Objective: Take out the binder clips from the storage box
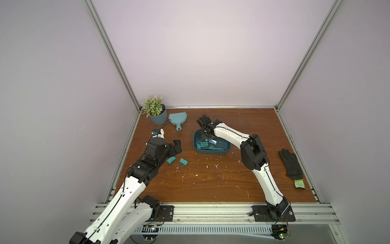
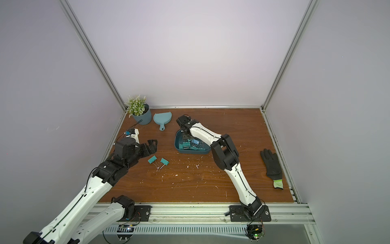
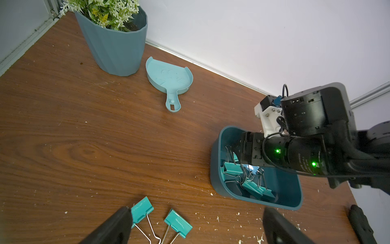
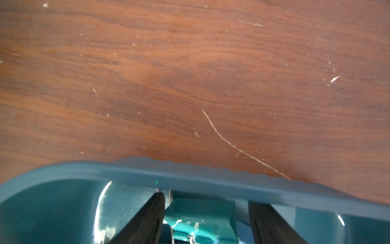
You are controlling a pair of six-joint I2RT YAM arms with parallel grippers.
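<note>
The teal storage box holds several teal binder clips. Two more clips lie on the table left of it. My right gripper is down inside the box, with a teal clip between its fingertips in the right wrist view; whether both fingers grip it is unclear there. My left gripper is open above the table left of the box, with nothing between its fingers.
A potted plant and a dustpan stand at the back left. A glove lies on the right. The front middle table has small scraps but is otherwise clear.
</note>
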